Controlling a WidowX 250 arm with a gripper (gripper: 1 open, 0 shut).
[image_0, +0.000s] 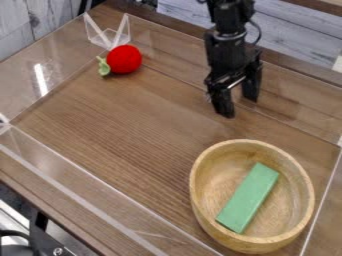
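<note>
My black gripper (230, 96) reaches down from the top of the view, its fingers open and low over the bare back-right part of the wooden table. A red tomato-like object (123, 57) with a green stem lies at the back left. At the front right sits a round wooden bowl (210, 180) with a green block (247, 197) in it. I cannot tell what, if anything, the fingertips touch.
A clear, crumpled or wire-like white object (107, 30) stands behind the red object. The middle and left of the table are otherwise clear. Dark cables or parts lie at the lower-left edge.
</note>
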